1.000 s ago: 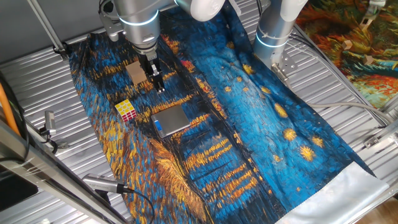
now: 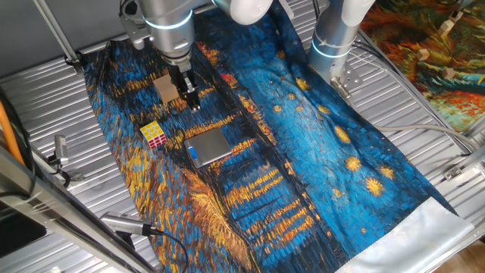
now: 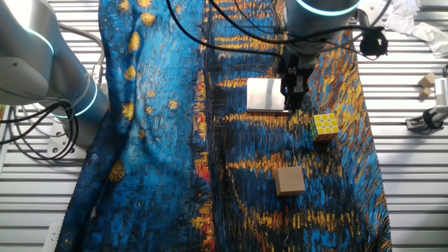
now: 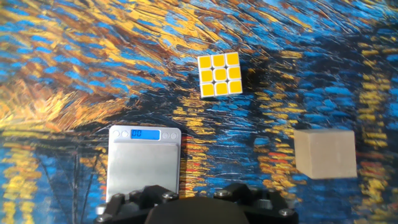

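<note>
My gripper hangs above the cloth, pointing down, its fingers apart and nothing seen between them. In the wrist view two separate dark fingers come in from the bottom edge. A silver scale with a lit blue display lies flat, its lower edge partly behind the fingers. Up from it in that view sits a puzzle cube, yellow face on top. To the right is a plain tan block. The second exterior view shows the gripper by the scale's right edge, clear of the cube and block.
A painted blue-and-orange cloth covers the slatted metal table, with folds along its blue half. Dark cables hang across the second exterior view. A white cloth corner lies at the front right. Much of the blue side is bare.
</note>
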